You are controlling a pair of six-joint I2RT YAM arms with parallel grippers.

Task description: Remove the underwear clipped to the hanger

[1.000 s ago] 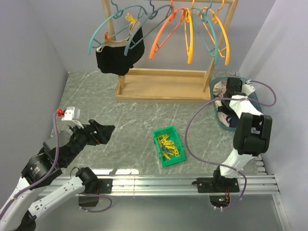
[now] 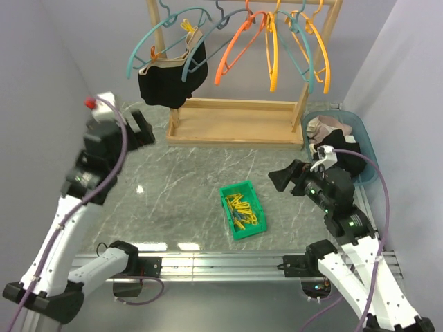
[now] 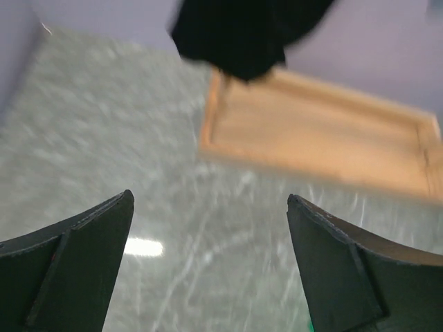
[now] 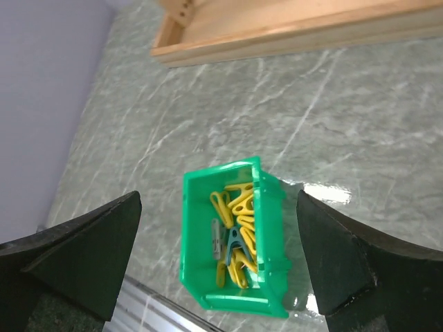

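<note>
Black underwear with a beige waistband [image 2: 169,81] hangs from the leftmost teal hanger [image 2: 142,48], held by an orange clip [image 2: 154,53] and a yellow clip [image 2: 187,26]. Its dark lower part [image 3: 246,34] shows blurred at the top of the left wrist view. Below and left of it, my left gripper [image 2: 147,128] is open and empty, its fingers [image 3: 83,252] spread wide. My right gripper [image 2: 278,181] stands open over the floor, between the green basket and the laundry tub, with nothing between its fingers.
The green basket [image 2: 234,189] holds several yellow clips [image 2: 242,209]. A blue-grey tub [image 2: 365,149] with clothes stands at the right. Other hangers [image 2: 273,55] crowd the wooden rack [image 2: 228,142]; the marble floor [image 2: 180,197] is largely clear.
The left arm has risen and swung back toward the hanging underwear. My right arm has come out of the tub and moved left toward the basket. The underwear has not moved.
</note>
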